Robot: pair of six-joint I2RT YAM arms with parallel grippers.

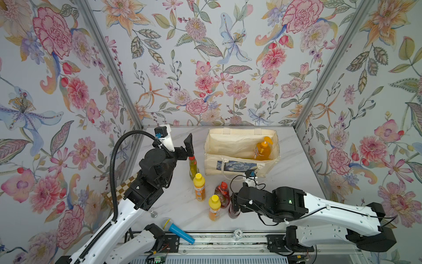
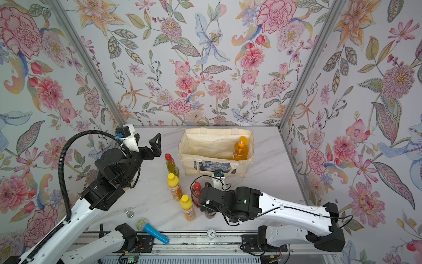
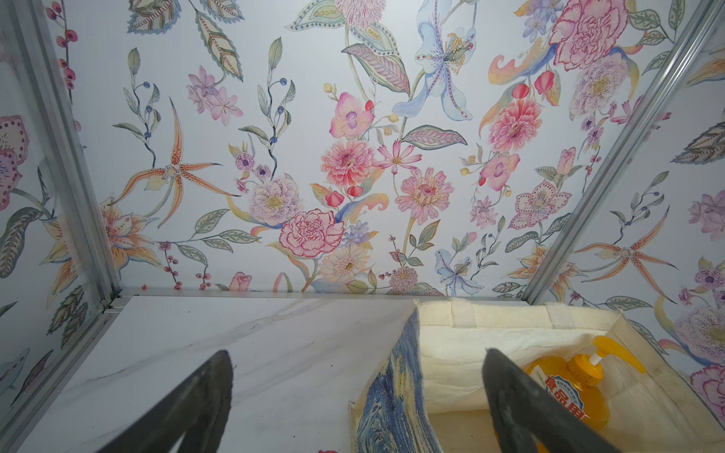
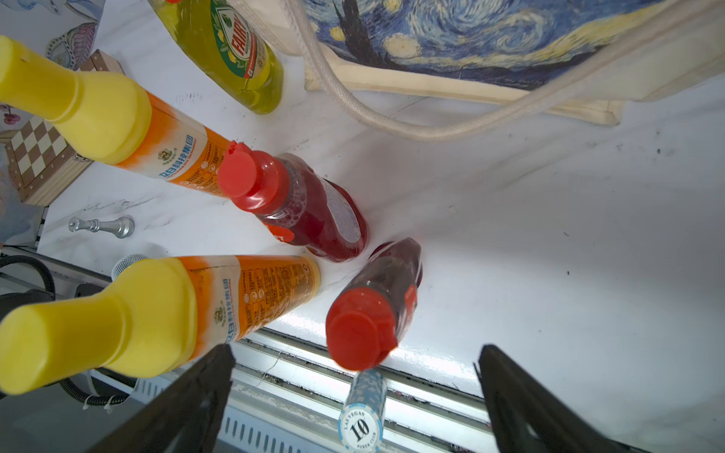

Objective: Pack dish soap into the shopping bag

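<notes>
An orange pump bottle of dish soap (image 1: 262,150) stands inside the cream shopping bag (image 1: 223,151), at its right end. Outside the bag's left side is a green, red-capped bottle (image 4: 238,56) with a FAIRY label. My left gripper (image 2: 146,141) is raised left of the bag, open and empty, its fingers (image 3: 204,400) spread. Low in front of the bag, my right gripper is open. A dark bottle with a red cap (image 4: 362,328) shows in the gap between its fingers, without visible contact.
Two yellow-capped orange bottles (image 1: 199,187) and another red-capped bottle (image 4: 309,204) crowd the table left of my right gripper. A bag handle (image 4: 423,130) loops out in front. The table is clear right of the bag. A blue microphone (image 1: 180,231) lies at the front edge.
</notes>
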